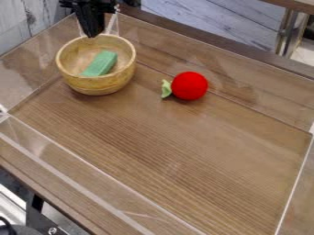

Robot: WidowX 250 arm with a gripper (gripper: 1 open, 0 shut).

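A round wooden bowl (117, 83) sits at the upper left of the table, with a green oblong object (98, 64) lying inside it. My black gripper (87, 30) is at the top edge, above the far rim of the bowl. It looks shut, with nothing visible between its fingers; the tips are small and dark.
A red ball-like object (189, 85) with a small green piece beside it (167, 88) lies right of the bowl. The wooden table (172, 165) is clear across the front and right. A wall stands at the back left.
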